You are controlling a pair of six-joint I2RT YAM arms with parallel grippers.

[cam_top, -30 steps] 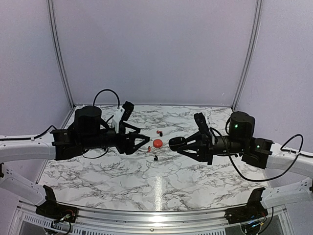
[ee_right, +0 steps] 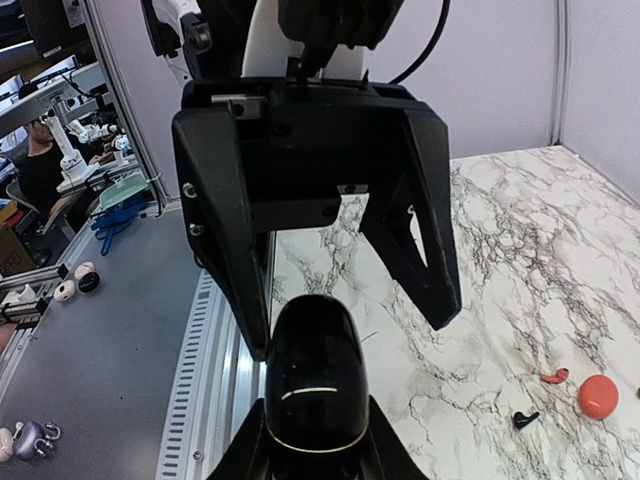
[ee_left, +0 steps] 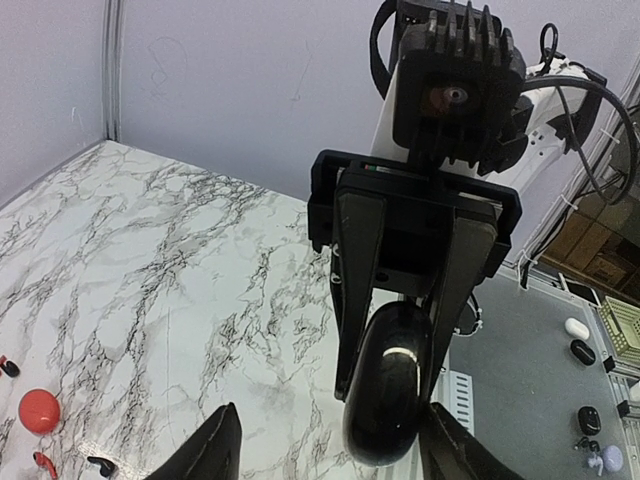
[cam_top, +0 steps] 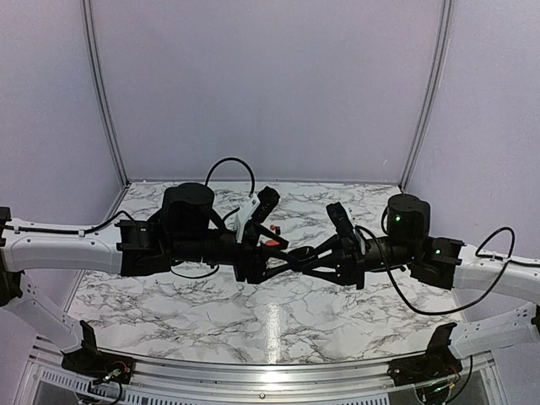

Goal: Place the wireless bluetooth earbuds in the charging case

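The glossy black charging case is held between the two grippers at the centre of the top view. My right gripper is shut on it. My left gripper has its fingers part open round the case, one on either side; whether they touch it I cannot tell. A black earbud and a red earbud lie on the marble table below, beside a round red case.
The table is mostly clear around these small items. A metal rail runs along its front edge, and pale walls enclose the sides and back.
My left gripper has moved right until its fingers reach the black case. My right gripper has shifted slightly left with the case over the last second.
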